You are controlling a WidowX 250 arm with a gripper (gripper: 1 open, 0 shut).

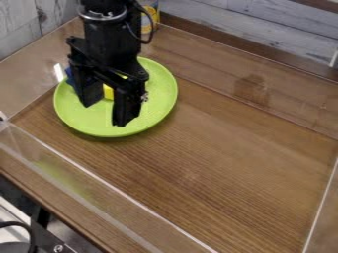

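Note:
My black gripper (109, 94) hangs over a green plate (153, 111) at the upper left of the camera view, its two fingers pointing down. Whether it is open or holds something is hard to tell. Behind it, small bits of a yellow object (106, 92) and a blue object (62, 73) show on or at the plate, mostly hidden by the arm.
The wooden table (231, 158) is clear across the middle and right. A pale wooden wall (251, 25) runs along the back. Another yellow object (150, 15) is partly visible at the back behind the arm. A dark cable lies at the bottom left.

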